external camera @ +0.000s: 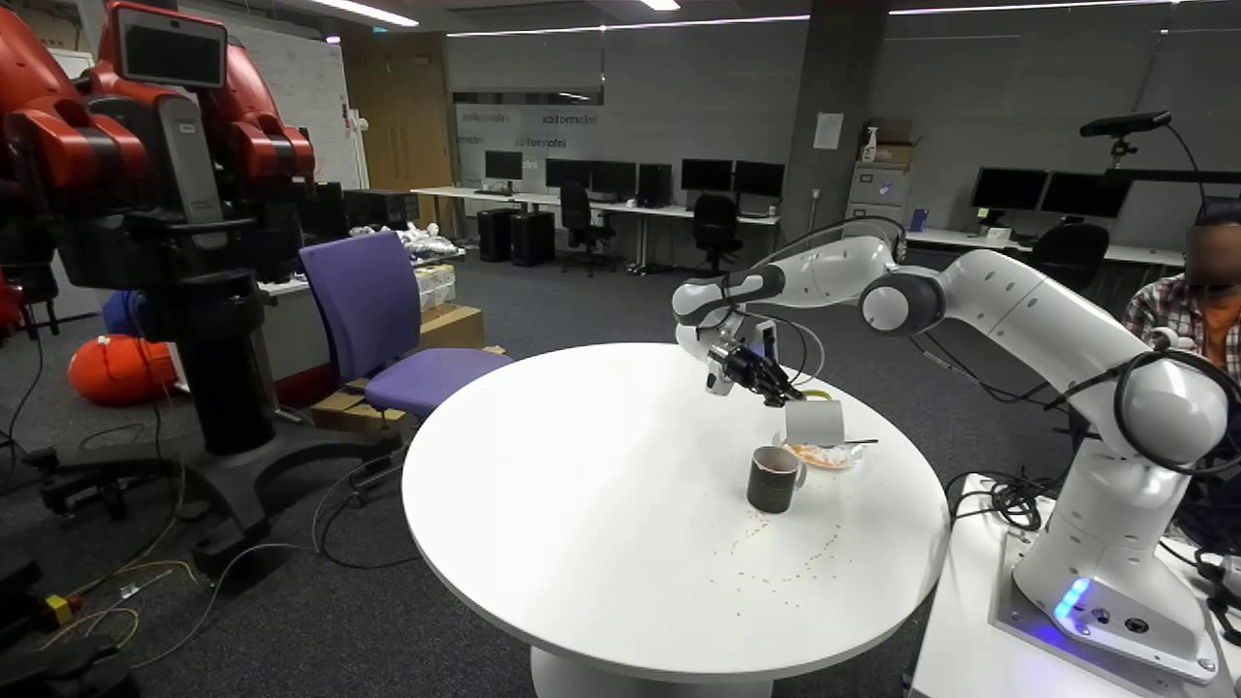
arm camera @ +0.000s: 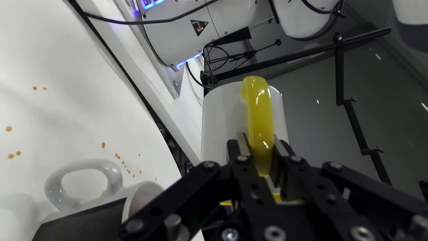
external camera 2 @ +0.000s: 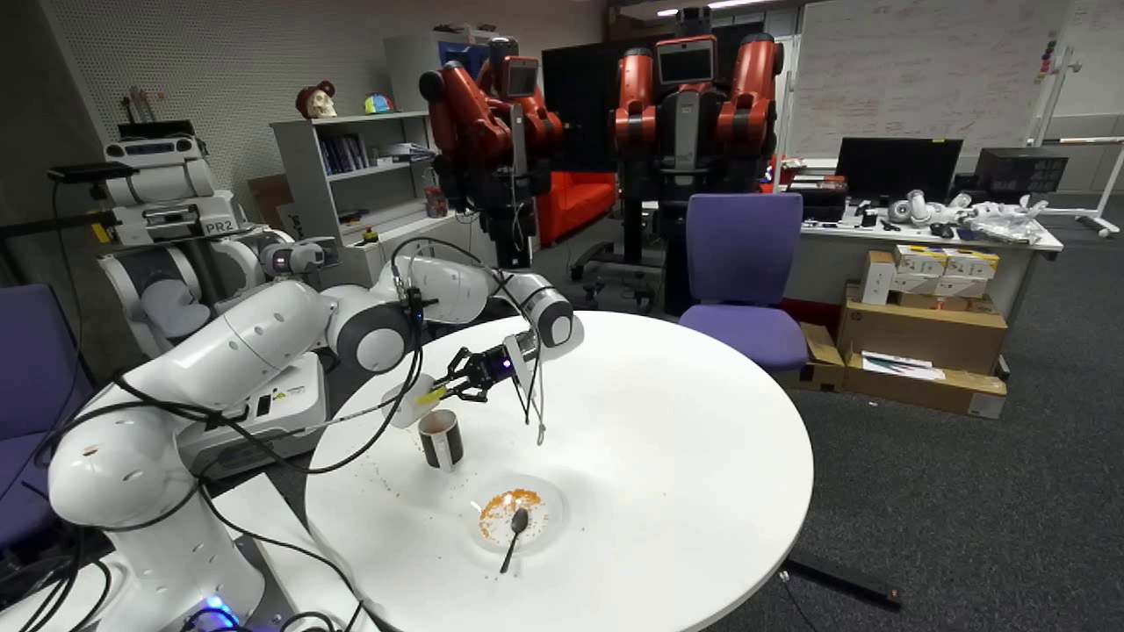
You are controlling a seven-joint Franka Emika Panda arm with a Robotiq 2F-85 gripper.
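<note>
A white mug [external camera: 815, 424] with a yellow handle [arm camera: 259, 120] hangs tipped on its side above the table. My gripper is shut on that handle, with the yellow loop between its fingers. Below the held mug stands an upright dark mug [external camera: 770, 479] with a white handle [arm camera: 82, 172]. Part of its inside shows in exterior view 2, but what it holds cannot be made out. A clear plate [external camera 2: 548, 532] lies on the table, bearing orange bits and a dark spoon [external camera 2: 516, 532]. The inside of the held mug is hidden.
Small orange bits [external camera: 803, 578] are scattered over the white round table [external camera: 582, 500] near the dark mug. The table's other side is bare. A purple chair [external camera 2: 743, 269] stands beyond its edge, and cables loop along my arm [external camera 2: 263, 337].
</note>
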